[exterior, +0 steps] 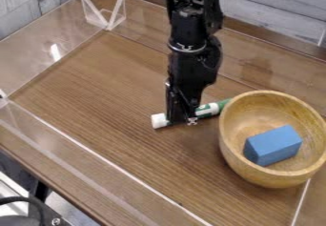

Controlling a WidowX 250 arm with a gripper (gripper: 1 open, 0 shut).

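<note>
My black gripper [184, 108] points down from the top of the camera view, its tips low over a white and green tube [212, 109] lying on the wooden table, left of a bowl. The tips overlap the tube's middle; whether they touch it or hold it is hard to see, as they are dark and small.
A wooden bowl [293, 113] with a blue block [272, 144] inside sits at the right. The table's left part [90, 101] is clear. Clear plastic edging runs along the left, and a dark cable shows at the lower left.
</note>
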